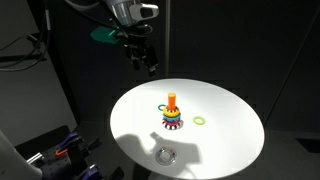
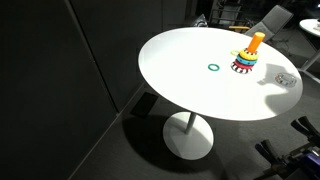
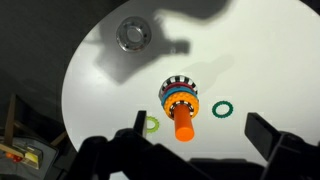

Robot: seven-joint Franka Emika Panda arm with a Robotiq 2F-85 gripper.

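A ring-stacking toy (image 1: 172,113) with an orange post, coloured rings and a black-and-white base stands upright on the white round table (image 1: 221,142). On either side of it lie a yellow-green ring (image 3: 152,124) and a teal ring (image 3: 222,109), flat on the tabletop. A clear round ring or dish (image 1: 165,155) rests close to the near edge. High above the table, my gripper (image 1: 146,72) is open and touches nothing. From the wrist view, the toy's post (image 3: 184,128) shows between the two black fingers, well below them.
Much of the tabletop around the toy is bare. Dark floor surrounds the table, and its round pedestal base (image 2: 188,137) stands below. Some tools or cables (image 1: 68,144) lie off to the left of the table.
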